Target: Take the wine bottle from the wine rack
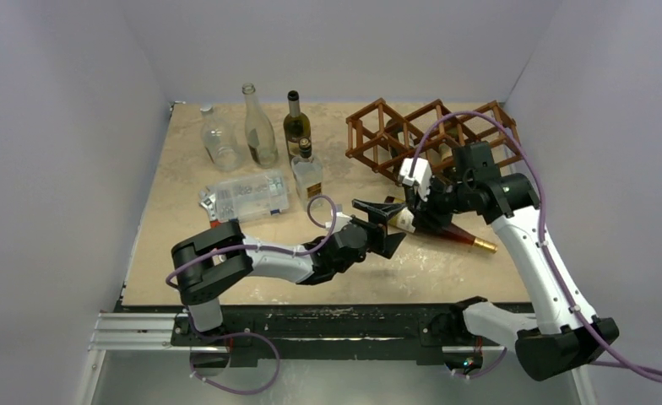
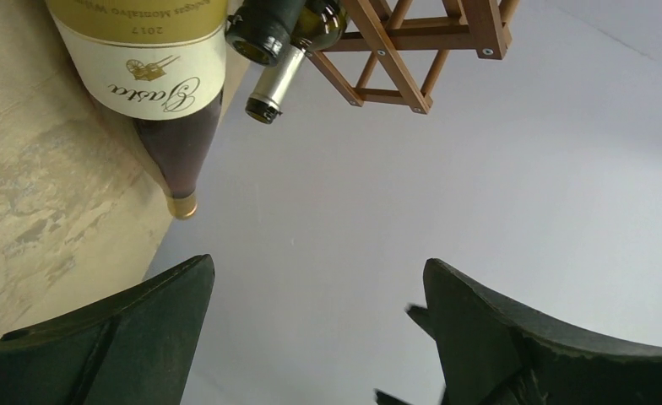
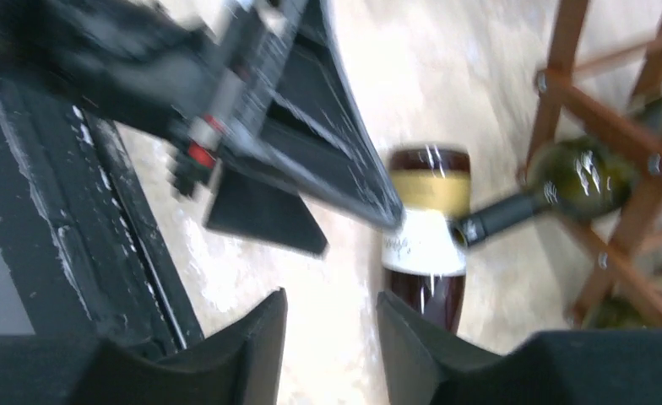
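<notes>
The dark red wine bottle [image 1: 463,234] lies on its side on the table, in front of the rack, its gold-capped neck toward the right. In the top view the right arm hides its middle. My left gripper [image 1: 387,228] stands part open at the base end, nothing between its fingers; the bottle's white label [image 2: 154,76] shows beyond them in the left wrist view. Over the bottle is my right gripper, its fingers apart and empty. The right wrist view, blurred, has the bottle [image 3: 426,236] running behind one finger. The wooden wine rack [image 1: 433,110] stands at the back right.
Bottle necks stick out of the rack, one dark neck [image 3: 501,218] close above the lying bottle. Several upright bottles [image 1: 260,131] and a clear plastic box [image 1: 250,196] occupy the left. Bare table [image 1: 370,283] lies along the front.
</notes>
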